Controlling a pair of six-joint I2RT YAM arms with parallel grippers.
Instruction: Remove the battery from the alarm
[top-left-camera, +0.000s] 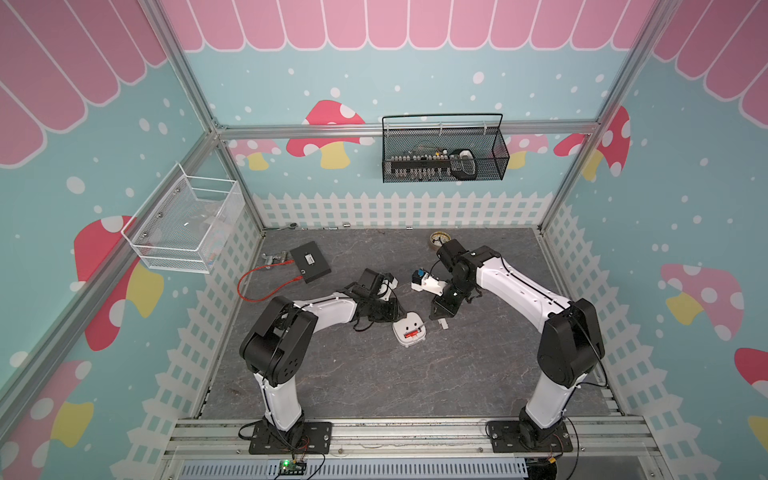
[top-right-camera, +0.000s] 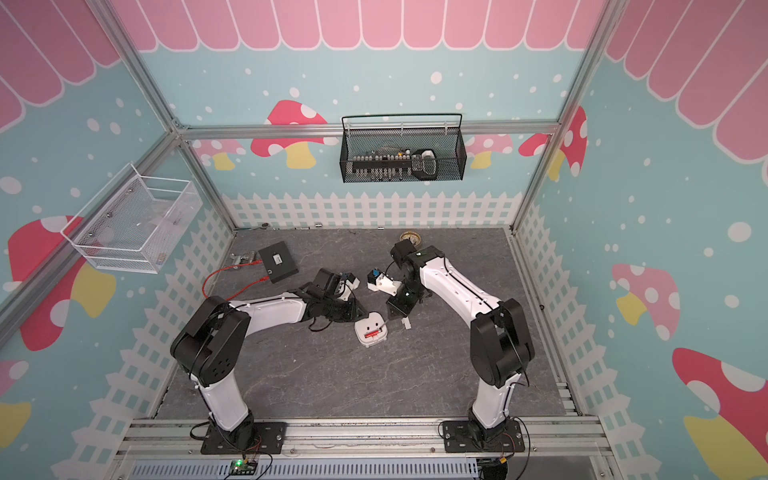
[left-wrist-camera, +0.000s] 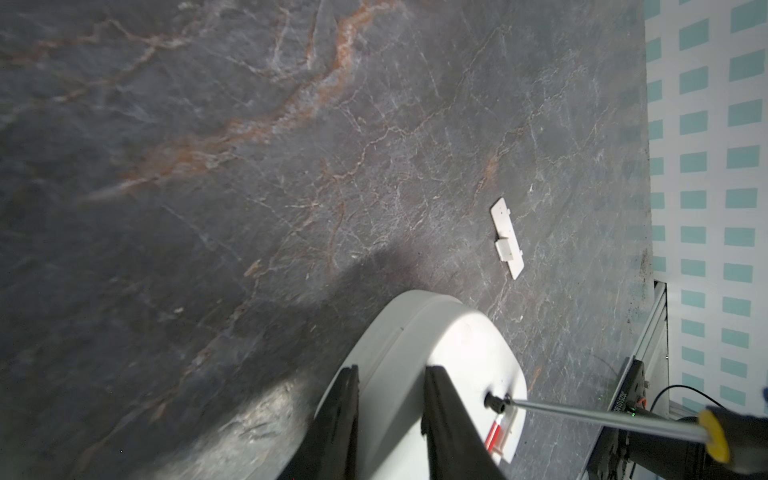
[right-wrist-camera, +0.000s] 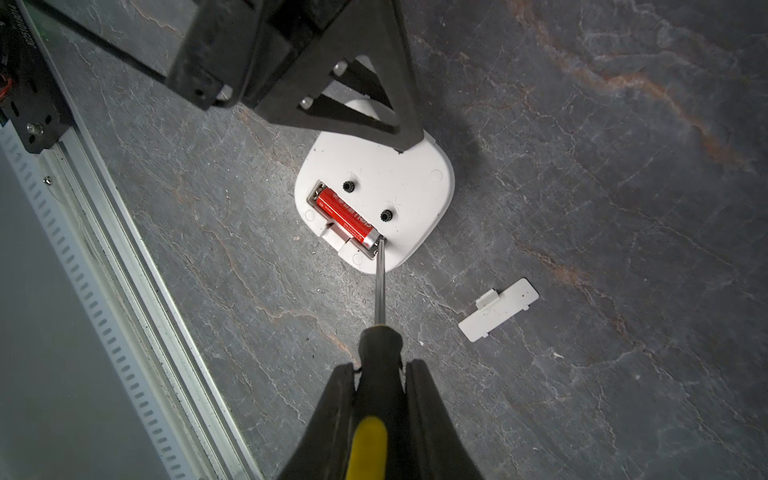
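The white alarm lies back up on the table, its red battery in the open compartment. My right gripper is shut on a yellow-and-black screwdriver, whose tip is at the battery's end. My left gripper has its fingers a little apart at the alarm's rounded edge; whether they grip it is unclear. The loose battery cover lies beside the alarm.
A dark box with red leads lies at the back left, and a round brass object at the back right. Baskets hang on the walls. The front of the table is clear.
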